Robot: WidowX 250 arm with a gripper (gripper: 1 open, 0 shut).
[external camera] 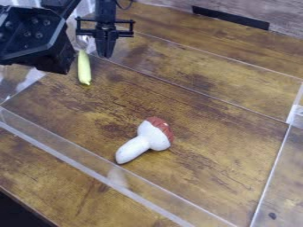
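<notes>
My black gripper (pixel 104 44) is at the top left, its fingers pointing down and close together, with nothing visible between them. A pale yellow-green elongated object (pixel 84 67) lies just below and left of it, apart from the fingertips. In the lower middle, a toy mushroom (pixel 142 142) with a white stem and red cap lies on its side on the wooden floor of the enclosure.
A large black arm part (pixel 34 37) fills the upper left. Clear plastic walls (pixel 275 177) edge the wooden surface on the left, front and right. The middle and right of the surface are otherwise clear.
</notes>
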